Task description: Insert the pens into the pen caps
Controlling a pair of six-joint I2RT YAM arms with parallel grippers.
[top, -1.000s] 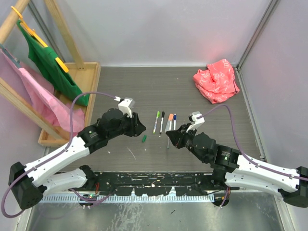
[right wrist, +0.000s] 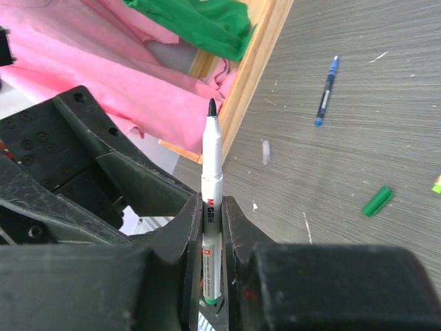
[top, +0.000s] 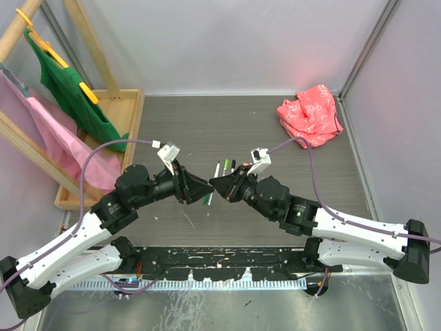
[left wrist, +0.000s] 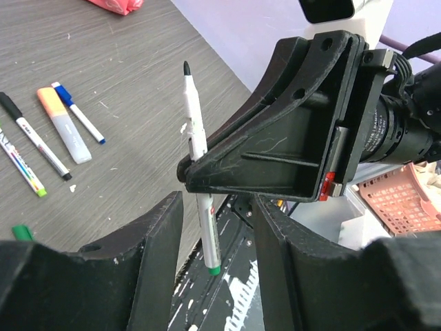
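Observation:
A slim white pen (right wrist: pixel 212 176) with an uncapped dark tip and a green rear end is held roughly level, tip toward the back, with my right gripper shut on its middle. My left gripper is open. In the left wrist view the pen's lower half shows beyond the gap between those open fingers; whether it lies inside them I cannot tell. A green cap lies loose on the table, partly visible in the left wrist view too. In the top view the gripper tips nearly meet above the table's middle.
On the table lie a black-capped pen (left wrist: pixel 34 136), a green-ended marker (left wrist: pixel 19 160), an orange highlighter (left wrist: pixel 63 124) and a blue-capped pen (left wrist: pixel 78 112). A dark blue pen (right wrist: pixel 326 91) and a small clear piece (right wrist: pixel 266 152) lie toward the wooden rack (top: pixel 138 117). A red cloth (top: pixel 310 116) sits at the back right.
My right arm has moved left and slightly up in the top view, bringing the pen close to the left gripper. The left gripper has shifted only slightly.

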